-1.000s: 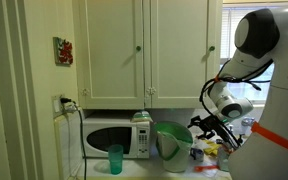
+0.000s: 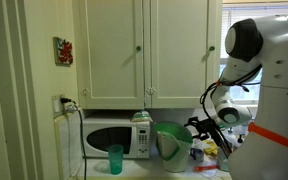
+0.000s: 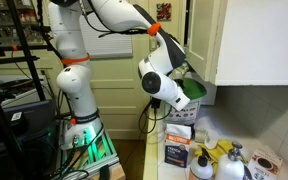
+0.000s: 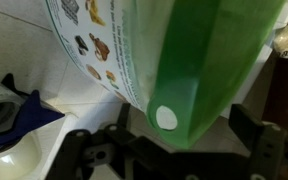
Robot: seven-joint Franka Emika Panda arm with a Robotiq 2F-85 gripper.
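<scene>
A white bin with printed pictures on its side point(image 4: 104, 50) and a green rim with a flap or lid point(image 4: 189, 70) fills much of the wrist view. A pale round spot marks the green part. My gripper is open, one finger on each side of the green piece; whether either finger touches it I cannot tell. In exterior view 1 the green-topped bin point(image 2: 171, 148) stands right of the microwave, with my gripper point(image 2: 200, 128) at its right side. From exterior view 2, the arm partly hides the bin point(image 3: 192, 90).
A microwave point(image 2: 118, 138) and a green cup point(image 2: 115, 159) stand left of the bin. Several items crowd the counter near the arm, among them a dark-labelled bag point(image 3: 176, 147), a yellow-and-white bottle point(image 3: 202, 165) and a white container point(image 3: 231, 166). Cabinets point(image 2: 144, 50) hang above.
The arm has shifted slightly, its wrist edging left toward the bin in exterior view 1. The bin, microwave and cup look unmoved.
</scene>
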